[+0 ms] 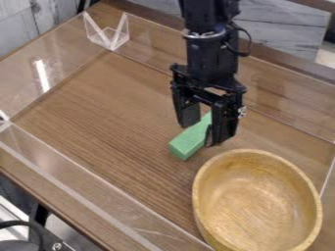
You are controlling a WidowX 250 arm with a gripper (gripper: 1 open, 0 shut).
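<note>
My gripper (203, 110) is a black mechanism in the upper middle of the camera view, open, hanging over the wooden table. A green block (191, 141) lies on the table under and just left of it, partly hidden behind it. I cannot tell whether they touch.
A large yellow bowl (257, 184) fills the lower right. A clear plastic container (108, 31) stands at the top left. A pale grey marbled surface (281, 29) is at the back right. Dark cables show at the bottom left corner. The left of the table is clear.
</note>
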